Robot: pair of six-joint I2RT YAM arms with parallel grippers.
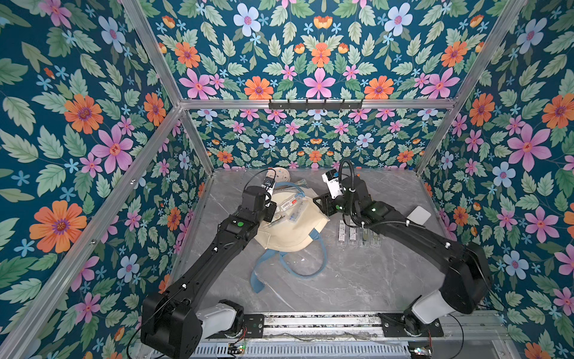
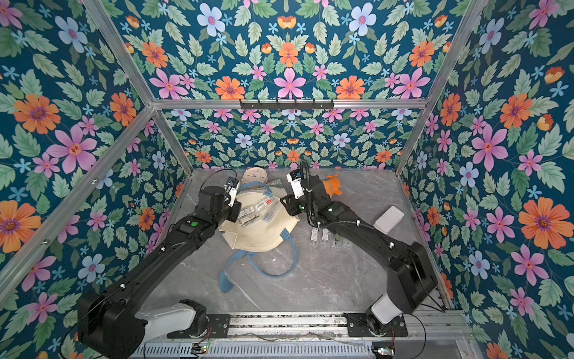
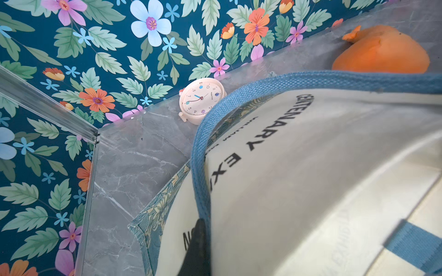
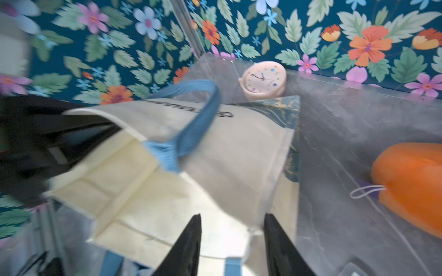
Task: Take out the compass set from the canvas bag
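Observation:
The cream canvas bag (image 1: pixel 293 239) with blue straps lies mouth-open on the table between both arms. Inside its mouth, clear packets (image 2: pixel 263 205) with white and red labels show in the top views; which one is the compass set I cannot tell. My left gripper (image 1: pixel 272 212) is shut on the bag's left edge, one black finger (image 3: pixel 197 253) showing against the cloth and blue strap. At the opposite edge is my right gripper, its fingers apart with the blurred bag rim (image 4: pixel 257 230) between them.
Behind the bag stands a pink round clock (image 3: pixel 201 99). An orange object (image 4: pixel 414 184) lies to the bag's right. Several small packs (image 1: pixel 352 234) sit right of the bag, and a white box (image 1: pixel 418 215) is farther right. The front table is clear except for the bag's blue straps.

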